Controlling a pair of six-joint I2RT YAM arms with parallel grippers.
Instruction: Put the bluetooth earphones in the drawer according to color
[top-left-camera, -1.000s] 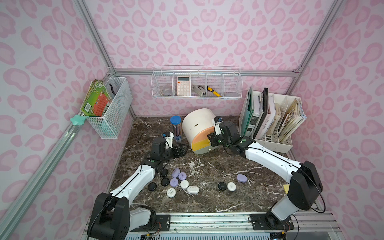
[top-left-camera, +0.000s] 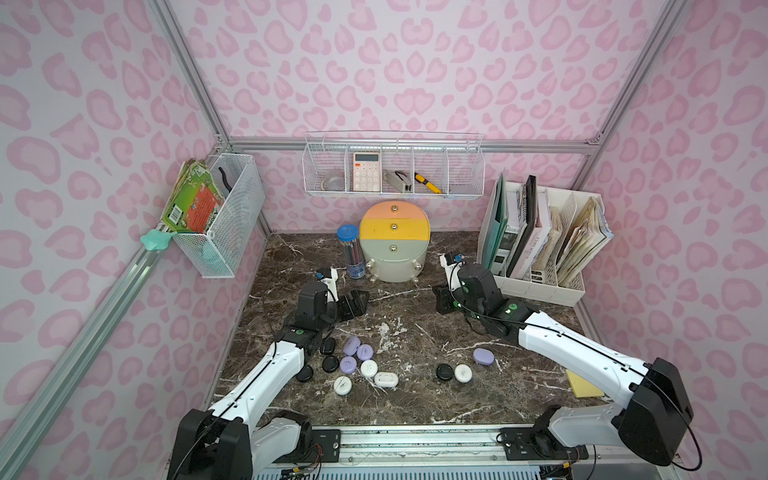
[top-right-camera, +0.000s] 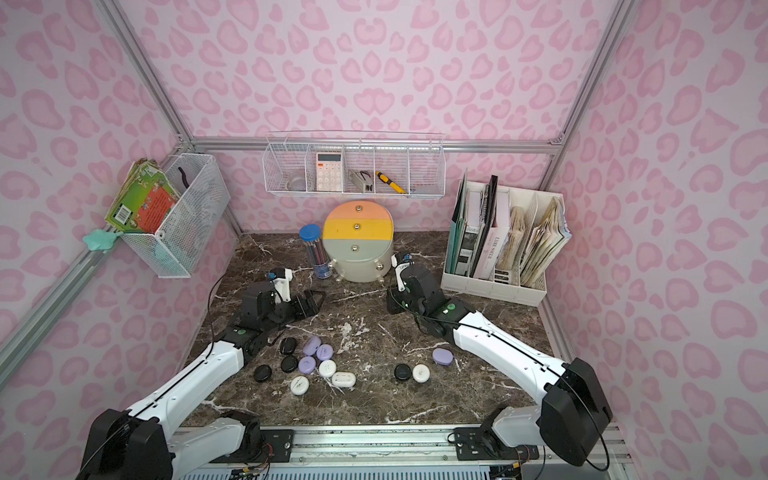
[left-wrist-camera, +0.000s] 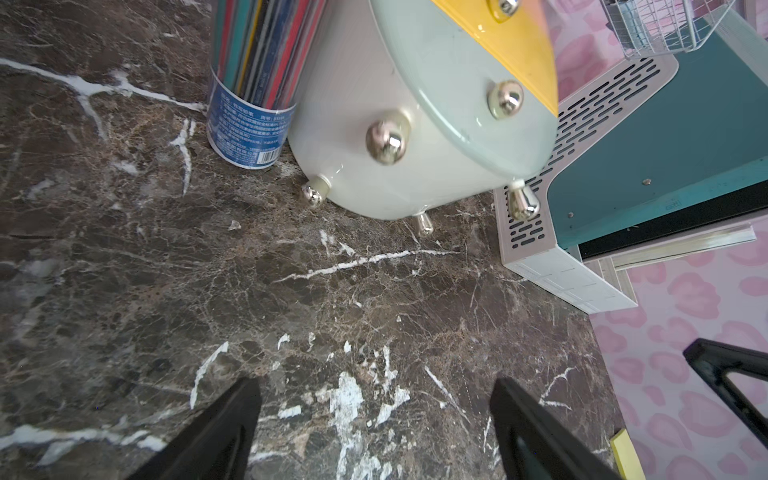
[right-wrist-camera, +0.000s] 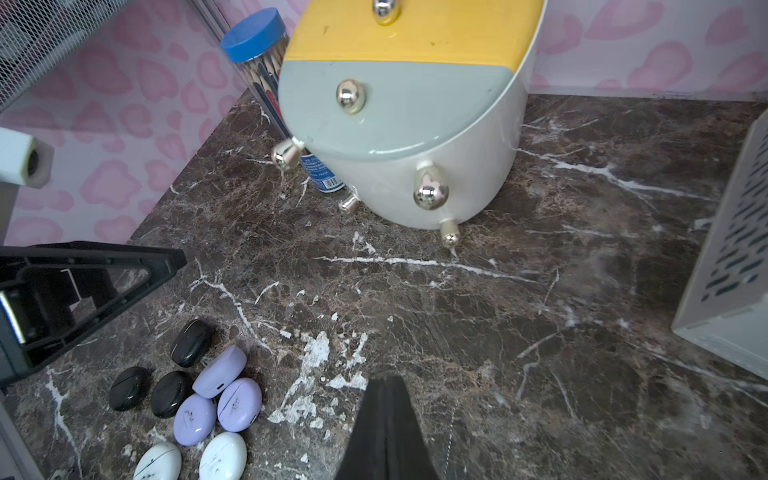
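Note:
The round drawer cabinet has orange, yellow and grey-green drawers, all closed. It leans backward at the table's rear, its front feet off the surface. In the right wrist view my right gripper is shut with nothing between its fingers, in front of the cabinet and clear of its knobs. My left gripper stands open and empty to the cabinet's front left. Black, purple and white earphone cases cluster at front left. Another black, white and purple case lie front right.
A blue-lidded pencil jar stands close to the cabinet's left. To the right is a white file rack. A wire basket hangs on the wall behind. Bare marble lies between the grippers.
The cabinet, pitched forward with its orange knob near the right gripper's fingers a second ago, has swung backward. My right gripper missed the orange drawer's knob and closed on nothing. The right gripper has drawn away rightward.

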